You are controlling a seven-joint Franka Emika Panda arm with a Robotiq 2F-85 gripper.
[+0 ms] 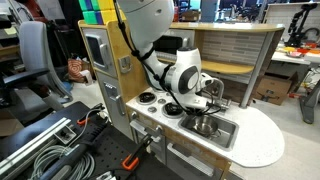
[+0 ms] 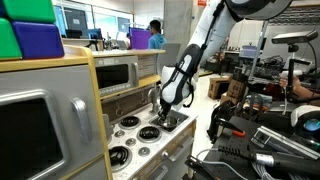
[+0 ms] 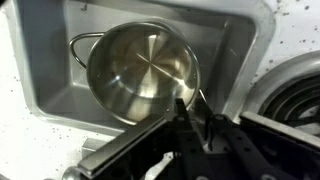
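A shiny steel pot (image 3: pixel 140 70) sits inside the grey sink basin (image 3: pixel 235 65), one loop handle (image 3: pixel 82 45) standing out on its far left side. My gripper is over the pot's right rim, its dark fingertips close to that edge. Whether they touch the rim, or have anything between them, cannot be made out. In exterior view 1 the white arm (image 1: pixel 185 72) leans over the counter and the pot (image 1: pixel 207 127) shows below it in the sink. In exterior view 2 the arm hides only part of the sink.
Black burners (image 1: pixel 172 110) lie on the stove left of the sink. A faucet (image 1: pixel 220 92) rises behind the basin. The white counter (image 1: pixel 255 140) to the right is clear. Overhead, a wooden shelf (image 1: pixel 222 67) spans the back.
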